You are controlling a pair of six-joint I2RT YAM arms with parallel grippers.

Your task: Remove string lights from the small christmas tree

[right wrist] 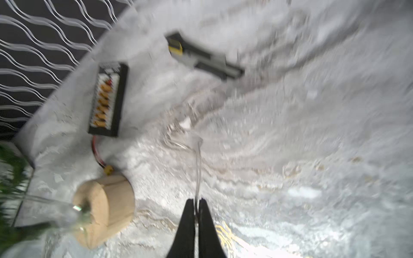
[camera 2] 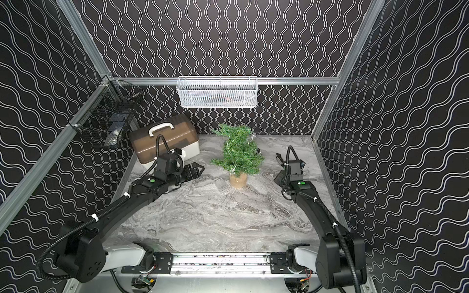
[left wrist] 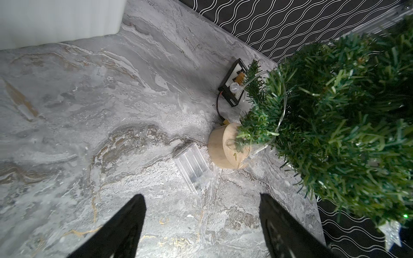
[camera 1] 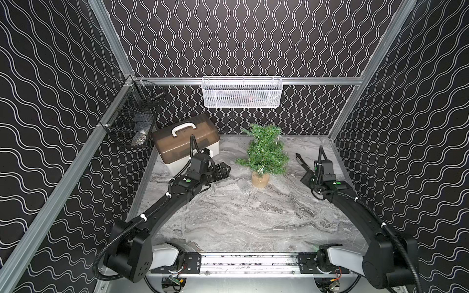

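Note:
The small green tree (camera 1: 266, 149) stands upright on its wooden base (right wrist: 118, 202) near the table's middle. A thin clear wire (left wrist: 284, 103) of the string lights still winds over its branches. To the right of the tree, my right gripper is shut low over the table, with a strand of the string lights (right wrist: 198, 169) running into its fingertips. Behind the base lies the black battery box (right wrist: 107, 99), joined to a short red wire. Left of the tree, my left gripper is open and holds nothing. A small clear plastic piece (left wrist: 191, 167) lies beside the base.
A dark utility knife (right wrist: 204, 56) rests on the table close to the right gripper. The brown-lidded toolbox (camera 1: 185, 139) sits behind the left arm. A white mesh basket (camera 1: 241, 97) hangs on the back wall. The table's front half is clear.

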